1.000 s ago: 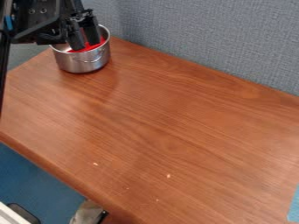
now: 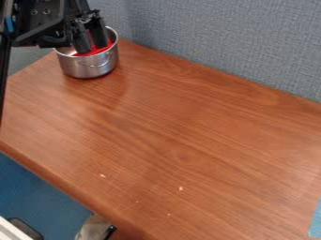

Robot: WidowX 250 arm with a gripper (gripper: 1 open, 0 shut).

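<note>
A steel pot (image 2: 85,65) stands near the back left corner of the wooden table (image 2: 175,141), with something red (image 2: 98,51) showing inside it. My black gripper (image 2: 90,45) reaches down from the upper left into the pot, its tips over or beside the red thing. The dark housing hides much of the pot's back, and I cannot tell whether the fingers are open, shut or holding the red thing.
A grey fabric wall runs along the back of the table. Most of the tabletop is bare. Blue floor and some equipment show past the front left edge, and a light blue patch sits at the lower right.
</note>
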